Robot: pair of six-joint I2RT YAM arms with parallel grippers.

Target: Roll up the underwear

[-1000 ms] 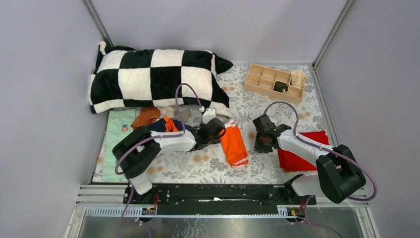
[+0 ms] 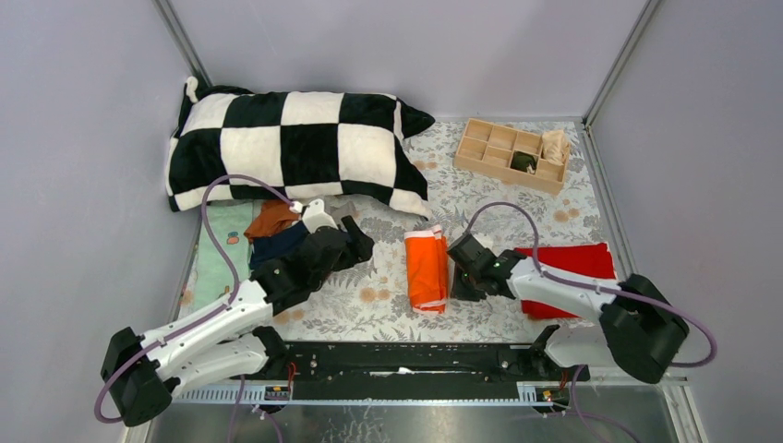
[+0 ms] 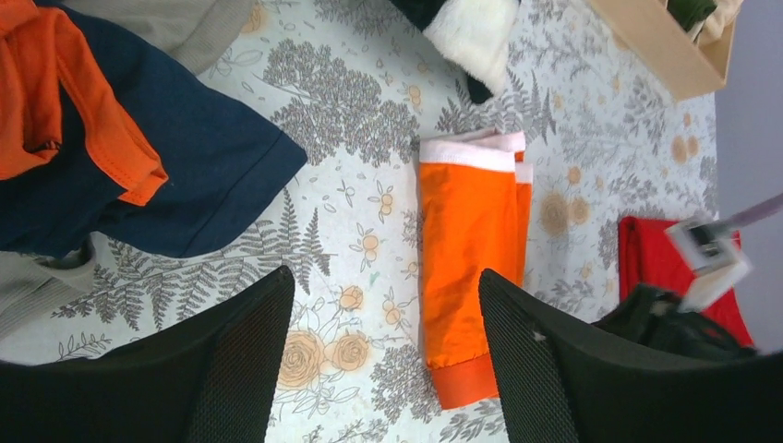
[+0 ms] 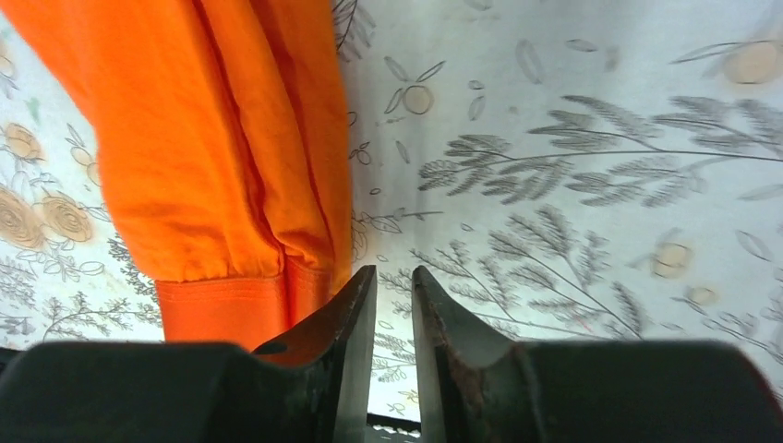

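Orange underwear (image 2: pixel 425 268), folded into a long upright rectangle with a white band at its back end, lies on the floral mat between my grippers; the left wrist view shows it (image 3: pixel 469 240) too. My left gripper (image 2: pixel 355 245) is raised left of it, fingers (image 3: pixel 240 341) apart with nothing between. My right gripper (image 2: pixel 466 286) is low beside its right edge near the front end. In the right wrist view its fingertips (image 4: pixel 367 277) are a small gap apart, just right of the orange cloth (image 4: pixel 212 157), with only mat between.
Dark navy and orange clothes (image 3: pixel 203 175) lie at the left, a checkered pillow (image 2: pixel 268 148) behind them. A wooden divided box (image 2: pixel 489 161) stands at the back right. Red cloth (image 2: pixel 572 258) lies at the right, partly under the right arm.
My left gripper has swung left, away from the underwear. My right gripper has moved left and toward the front, closer to it. The underwear has turned straighter, its front end shifted left.
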